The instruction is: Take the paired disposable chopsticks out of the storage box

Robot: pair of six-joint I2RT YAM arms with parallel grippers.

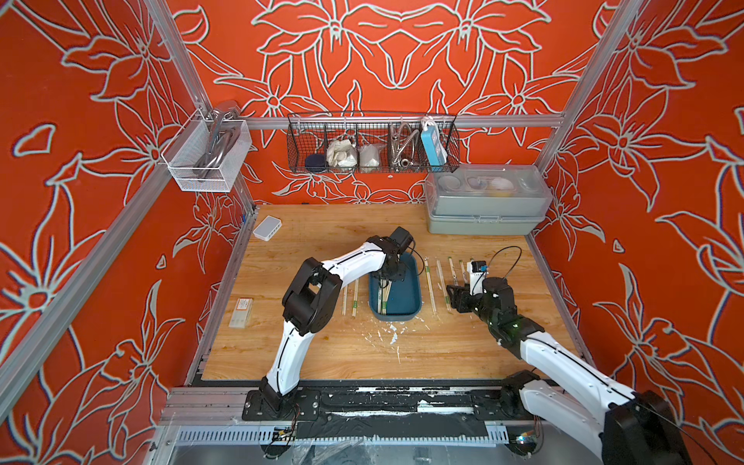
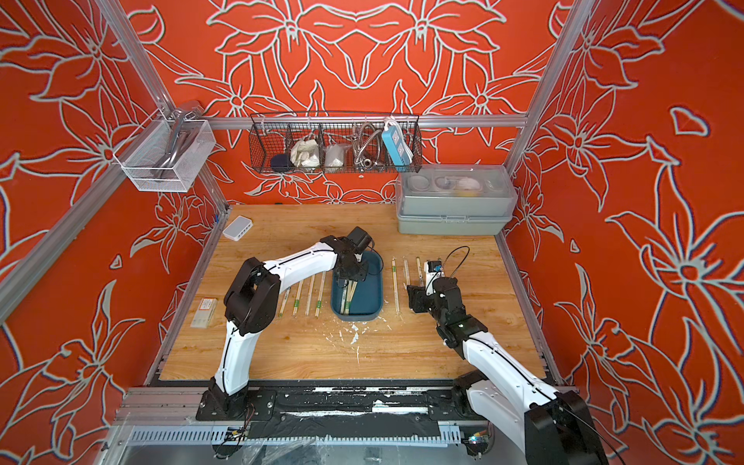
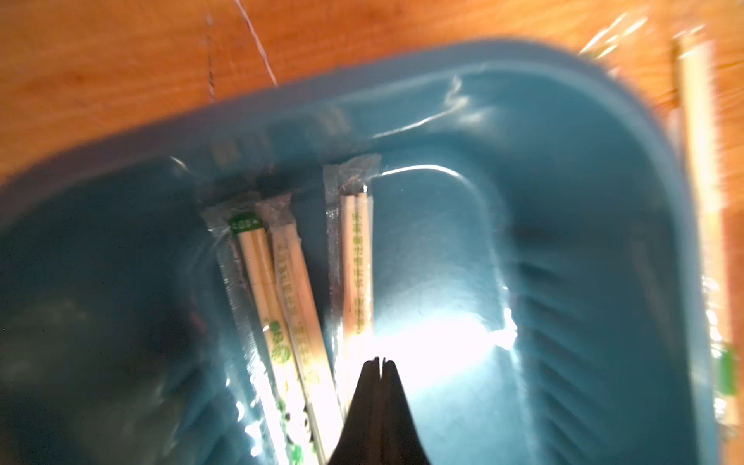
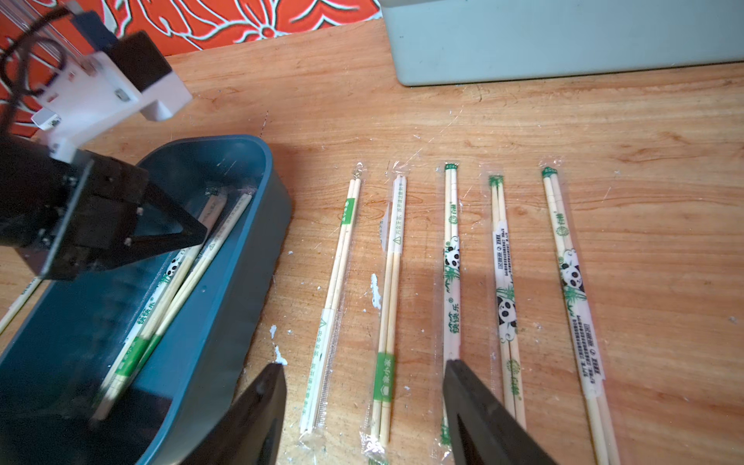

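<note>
Inside the blue storage box [image 3: 589, 100], three wrapped chopstick pairs lie on the bottom. Two pairs lean side by side: one with a green top band [image 3: 266, 279] and a plainer one [image 3: 298, 286]. The third pair [image 3: 356, 263] lies slightly apart to their right. My left gripper is down in the box, its fingertips together with nothing between them. Those tips partly cover the lower end of the third pair, which is outside the fingers. Over the table to the right, my right gripper stands open and empty above wrapped chopsticks.
Several wrapped pairs lie in rows on both sides of the box, such as the panda-printed pair [image 4: 452, 271]. A grey lidded bin [image 1: 488, 221] stands at the back right. White scraps [image 1: 393, 338] litter the table in front of the box. The front left of the table has a small pale packet on it.
</note>
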